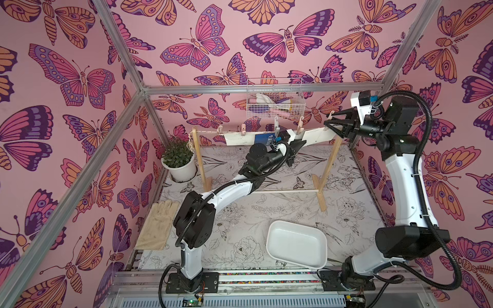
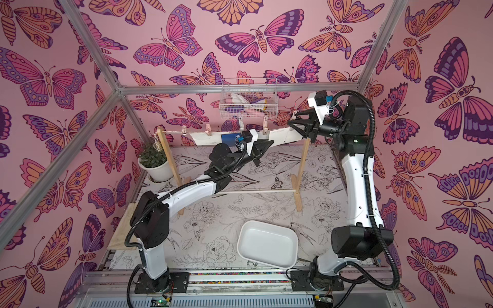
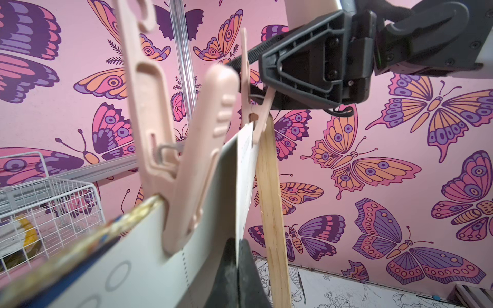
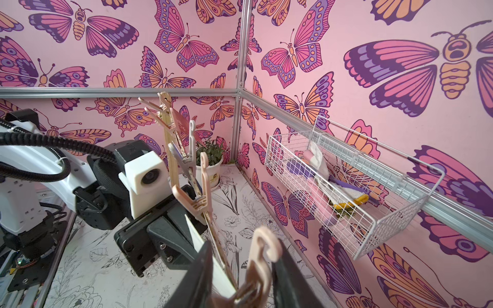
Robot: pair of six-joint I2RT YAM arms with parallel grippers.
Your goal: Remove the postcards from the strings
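White postcards hang from the string by clothespins; the right-hand postcard (image 1: 317,136) is partly behind the left arm. In the left wrist view my left gripper is shut, with the thin edge of a white card (image 3: 243,169) running down between its fingers. A pink clothespin (image 3: 255,110) clips that card near the wooden post. Around this clothespin my right gripper stands part open, its fingers on either side of the clothespin (image 4: 263,256). Another postcard, with a blue patch (image 1: 264,138), hangs further left. A second clothespin (image 3: 190,164) stands close to the left wrist camera.
Wooden posts (image 1: 330,161) carry the string at both ends. A white tray (image 1: 296,221) lies empty at the front. Behind the string hangs a wire basket (image 1: 275,108) with cloth items. A potted plant (image 1: 178,159) and gloves (image 1: 156,225) are at the left.
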